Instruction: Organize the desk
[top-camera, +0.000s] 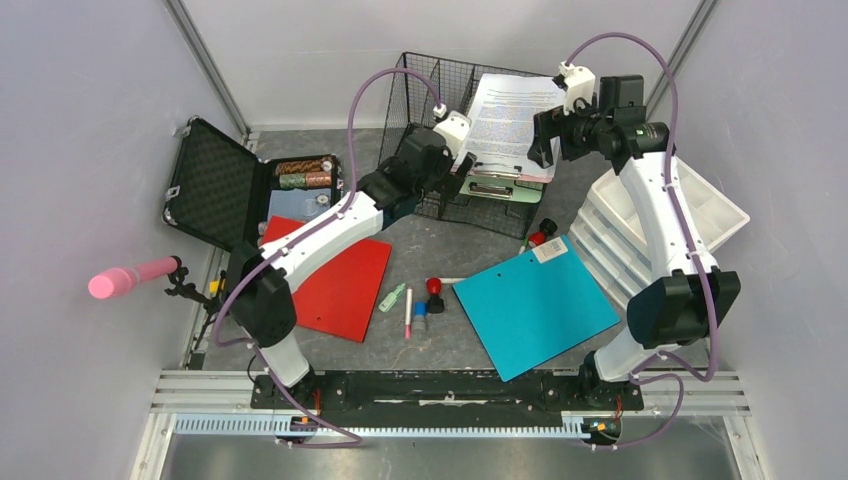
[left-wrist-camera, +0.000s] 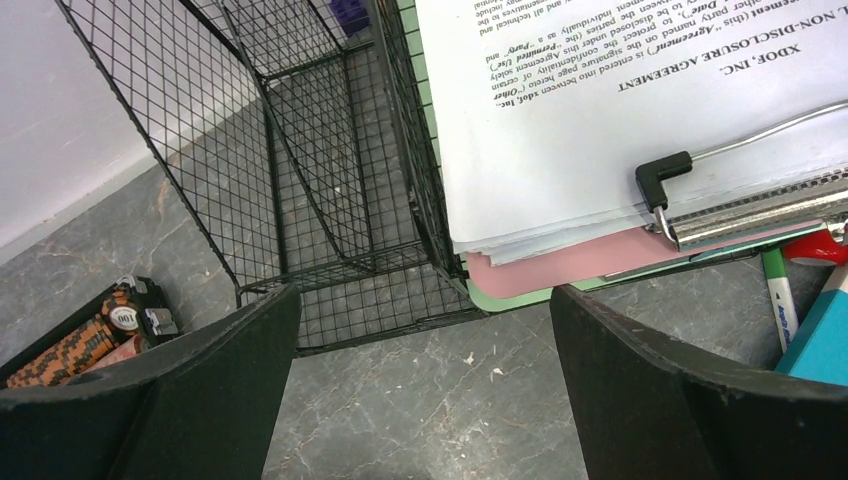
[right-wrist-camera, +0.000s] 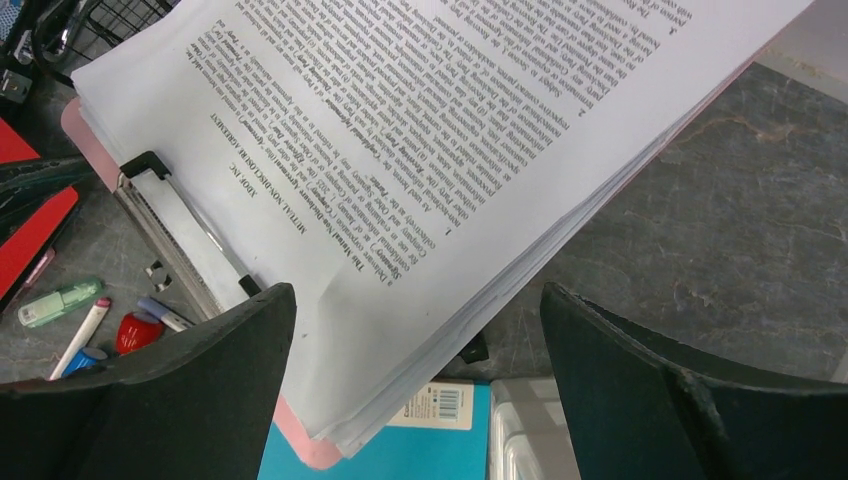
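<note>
A pink clipboard with printed sheets (top-camera: 510, 120) lies over the black wire rack (top-camera: 403, 105), its metal clip toward the front. Beneath it is a green clipboard (top-camera: 520, 194). My left gripper (top-camera: 460, 172) is open at the clip's left side; in the left wrist view, nothing lies between its fingers. Above the sheets' right edge, my right gripper (top-camera: 545, 150) stands open, and in the right wrist view the paper stack (right-wrist-camera: 420, 180) passes beneath its fingers. A blue folder (top-camera: 537, 305) and a red folder (top-camera: 345, 285) lie on the desk in front.
White drawers (top-camera: 640, 225) stand at right, beside the right arm. An open black case (top-camera: 215, 185) sits at left. A green bottle (top-camera: 391, 298), a marker (top-camera: 408, 313) and red-topped stamp (top-camera: 434, 290) lie between the folders.
</note>
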